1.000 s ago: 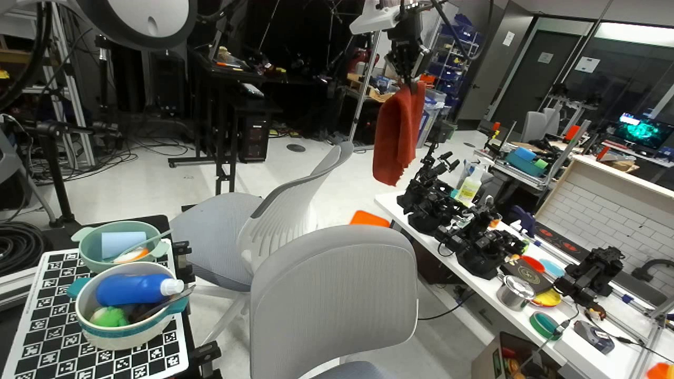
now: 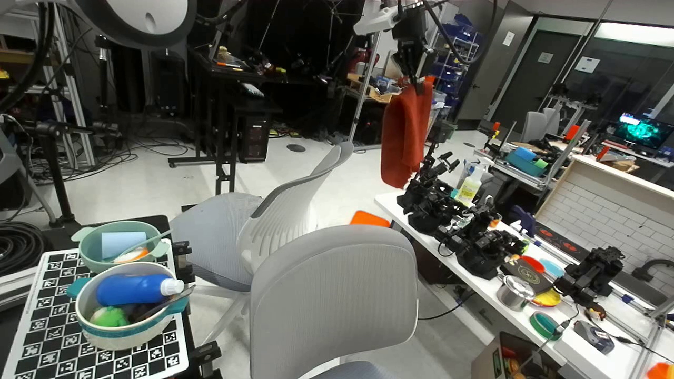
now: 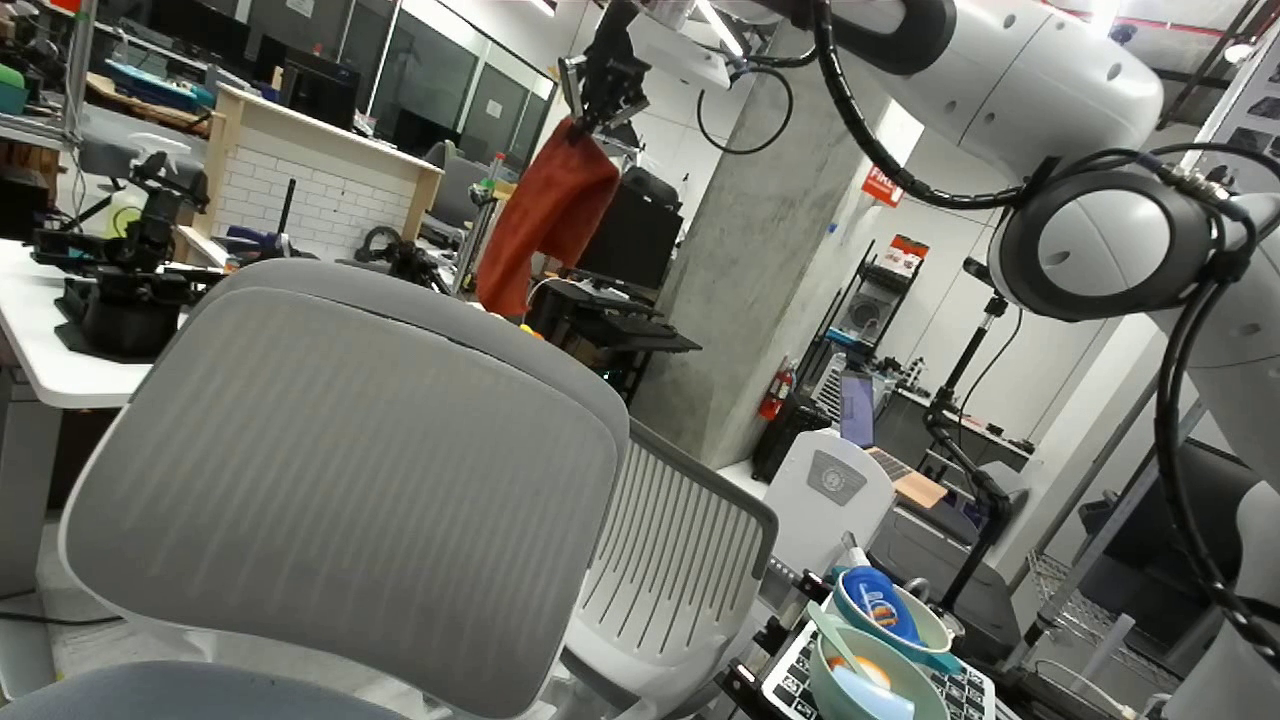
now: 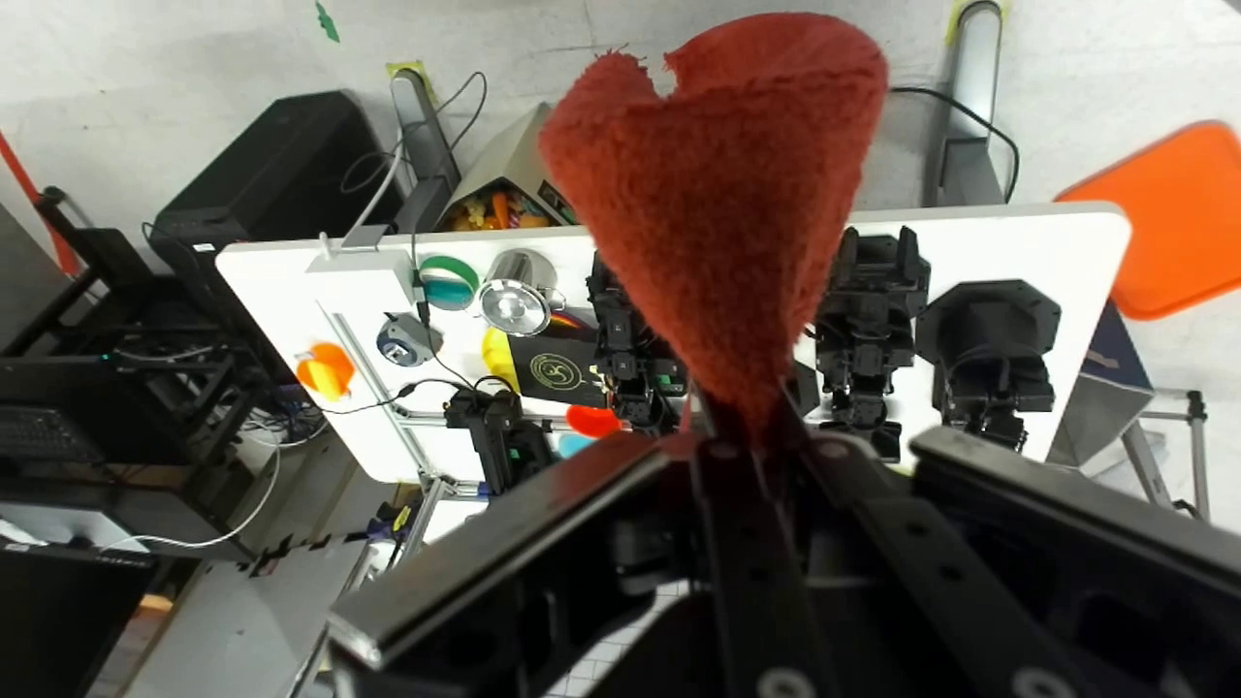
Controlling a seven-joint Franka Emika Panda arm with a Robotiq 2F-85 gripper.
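Note:
A red-orange cloth (image 2: 402, 136) hangs in the air, its top edge pinched by my gripper (image 2: 415, 82). In the second exterior view the cloth (image 3: 546, 216) droops below the gripper (image 3: 584, 126), beyond the chair in front of it. From the wrist, the cloth (image 4: 721, 174) bunches to a narrow point between the closed fingers and spreads outward, covering part of the white table (image 4: 268, 273) far below. The gripper is shut on that gathered end, so the fingertips are partly hidden.
Grey chairs (image 2: 335, 297) stand beneath and in front. Bowls with a blue bottle (image 2: 136, 288) sit on a checkered board (image 2: 38, 341) at left. Several black robot arms (image 2: 477, 252) and a metal pot (image 2: 515, 291) crowd the white table. Open air surrounds the cloth.
In the first exterior view, the gripper and hanging cloth have shifted slightly to the right. The cloth's lower edge has swung a little, and it stays in the gripper.

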